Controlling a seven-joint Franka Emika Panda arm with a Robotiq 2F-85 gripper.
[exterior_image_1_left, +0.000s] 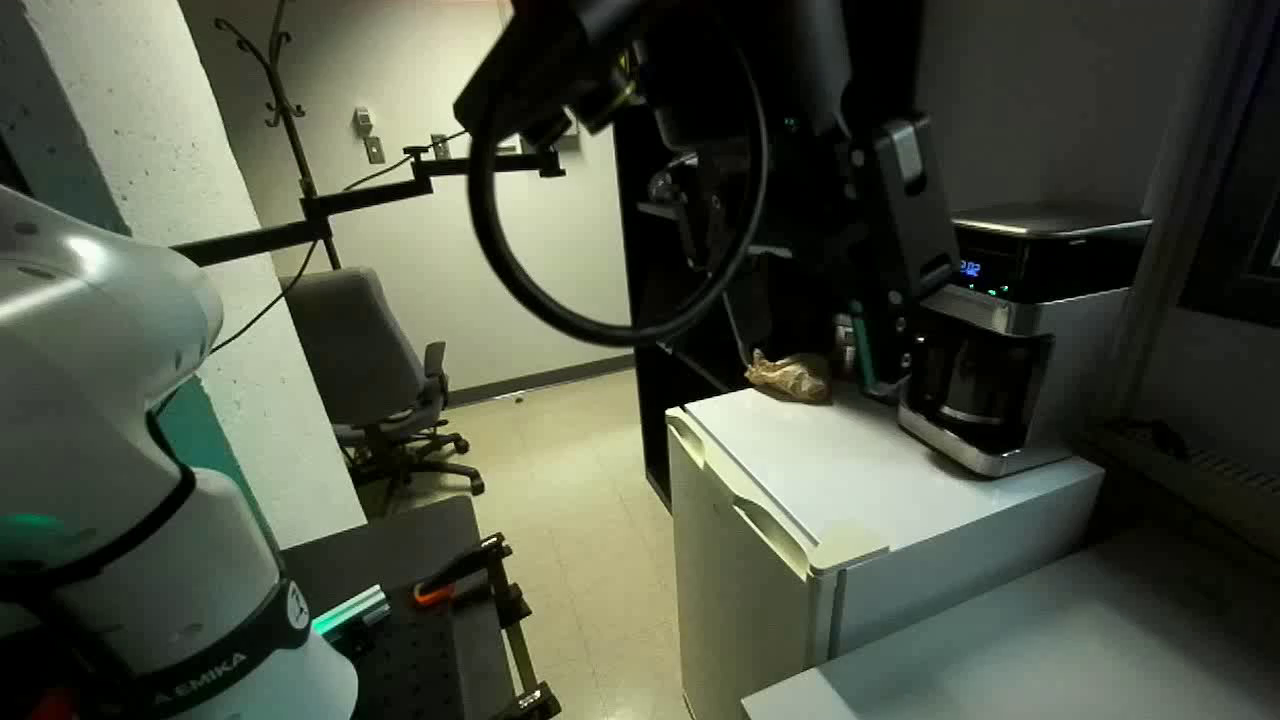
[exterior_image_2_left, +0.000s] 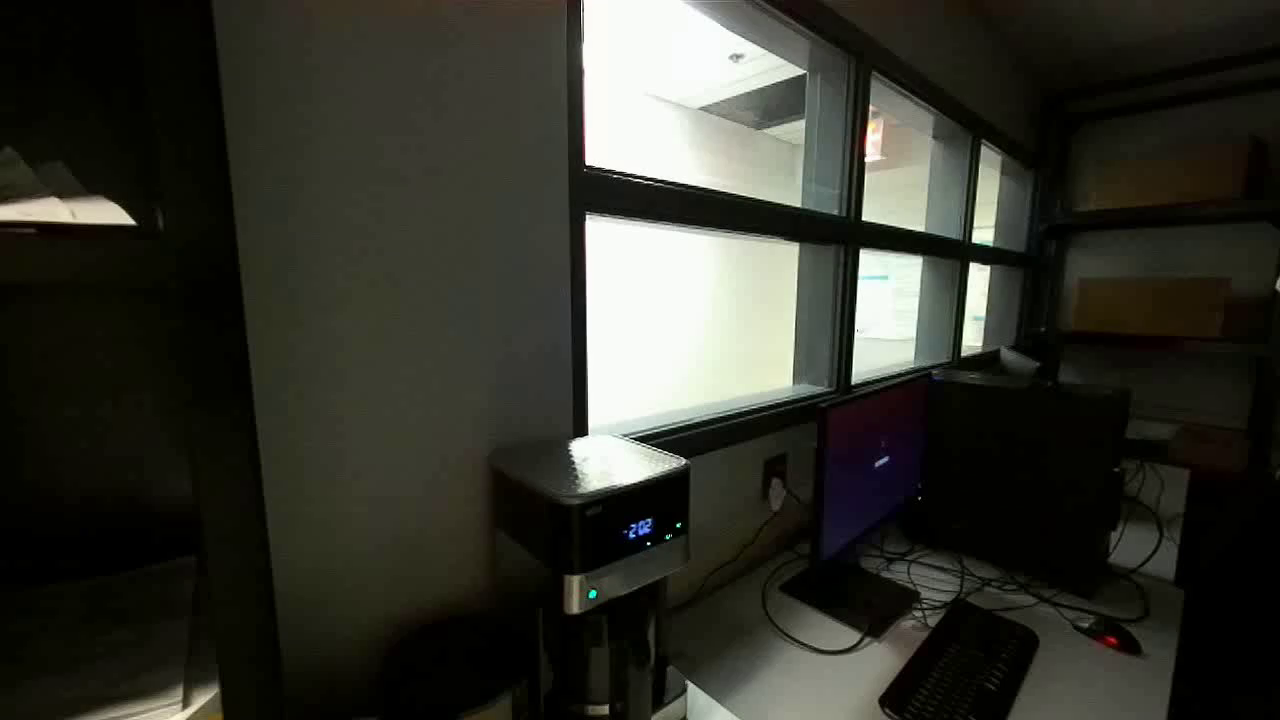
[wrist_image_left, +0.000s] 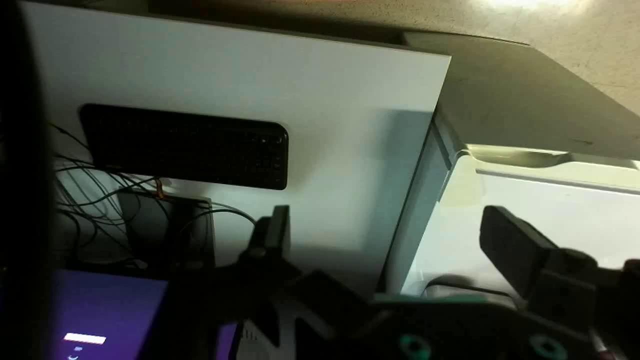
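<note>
My gripper is open in the wrist view, its dark fingers (wrist_image_left: 277, 231) spread wide with nothing held between them. Beneath it, the view takes in the desk edge and the white fridge top. A black and silver coffee maker (exterior_image_1_left: 1086, 330) stands on the mini fridge (exterior_image_1_left: 840, 474) in exterior view 1, its display lit. The dark arm and gripper hang in front of and to the left of it there; their exact distance from it is unclear. Exterior view 2 also shows the coffee maker (exterior_image_2_left: 600, 528), its lower part in shadow.
A crumpled brown bag (exterior_image_1_left: 792, 378) lies at the fridge top's back. On the white desk (wrist_image_left: 342, 108) are a black keyboard (wrist_image_left: 186, 147), tangled cables and a monitor (exterior_image_2_left: 876, 468). A cable loop (exterior_image_1_left: 624, 334) hangs from the arm. The front of the fridge top is clear.
</note>
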